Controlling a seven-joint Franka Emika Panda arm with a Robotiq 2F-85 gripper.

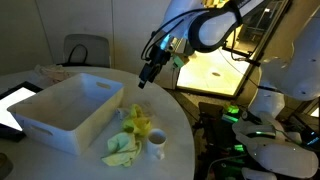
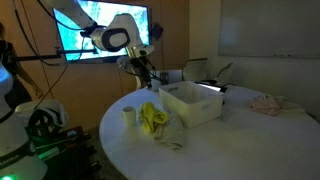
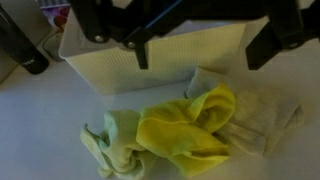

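Observation:
A bright yellow cloth (image 1: 136, 122) lies crumpled on the white table beside the white bin (image 1: 60, 131). Close to it is a pale green cloth (image 1: 122, 150). In the wrist view the yellow cloth (image 3: 183, 132) is bunched between the pale green cloth (image 3: 120, 148) and a greyish cloth (image 3: 262, 118). My gripper (image 1: 149, 80) hangs above the table near the bin's corner, clear of the cloths. Its fingers (image 3: 142, 54) are wide apart in the wrist view, with nothing between them and the bin's side (image 3: 150, 72) beyond.
A white mug (image 1: 156, 146) stands near the table's front edge, close to the cloths. A pinkish cloth (image 2: 267, 104) lies farther off, past the bin. A chair (image 1: 88, 48) is behind the table. Much of the table (image 2: 240, 145) is bare.

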